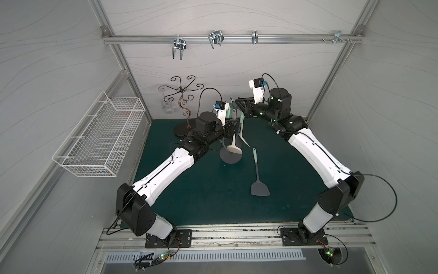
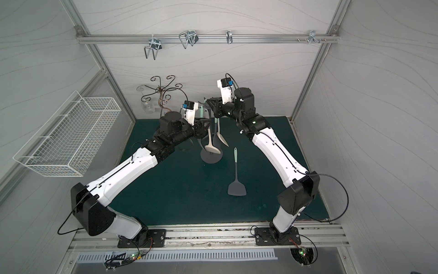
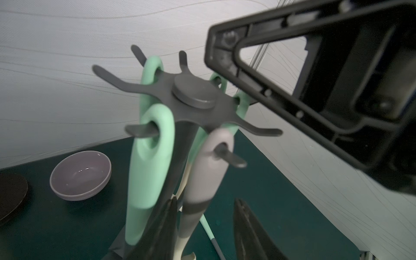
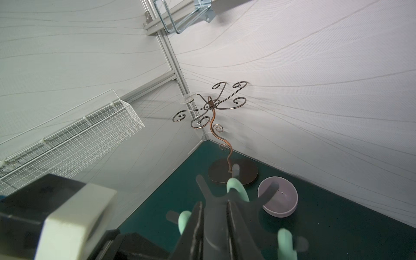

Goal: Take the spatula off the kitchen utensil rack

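In the left wrist view a grey rack (image 3: 195,91) with radiating hooks carries several mint-handled utensils. On its near hook hangs a beige spatula with a pinkish-grey handle (image 3: 210,160); its pale blade (image 1: 234,149) shows in the top left view. My open left gripper is at this handle, which appears between its two fingers; contact cannot be told. My right gripper is part open at the rack's top, its fingers over the grey hub in the right wrist view. Whether they touch it is unclear.
Another spatula (image 1: 260,188) lies on the green table. Behind the rack are a purple bowl (image 3: 81,175) and a curled metal stand (image 4: 218,130). A wire basket (image 1: 100,137) hangs at the left wall. Both grippers crowd the rack; the table's front is clear except for a spatula.
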